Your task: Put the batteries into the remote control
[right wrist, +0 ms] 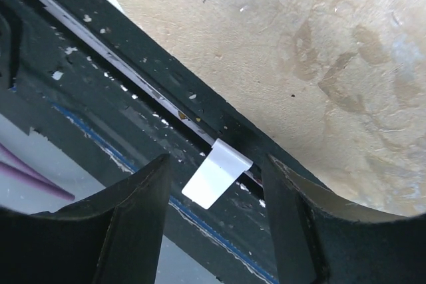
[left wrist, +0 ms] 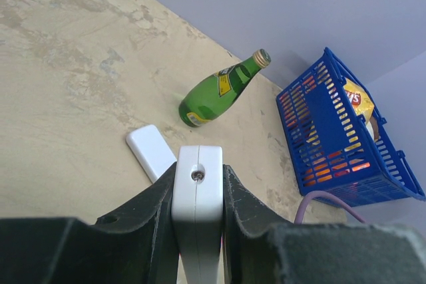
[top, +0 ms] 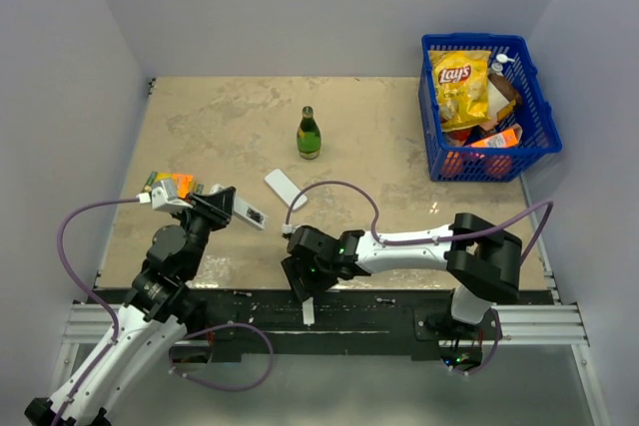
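Observation:
My left gripper (top: 222, 205) is shut on the white remote control (left wrist: 198, 211), which sticks out to the right above the table (top: 180, 127) with a dark section near its far end. A flat white piece (top: 284, 188), perhaps the remote's cover, lies on the middle of the table. My right gripper (top: 304, 281) is over the dark rail at the front edge, fingers apart with nothing between them, above a small white rectangular piece (right wrist: 216, 172) on that rail. I see no batteries clearly.
A green bottle (top: 309, 137) stands behind the flat white piece. A blue basket (top: 434, 137) of snacks fills the back right. Yellow-orange packets (top: 180, 182) lie at the left, partly behind my left arm. The back left of the table is clear.

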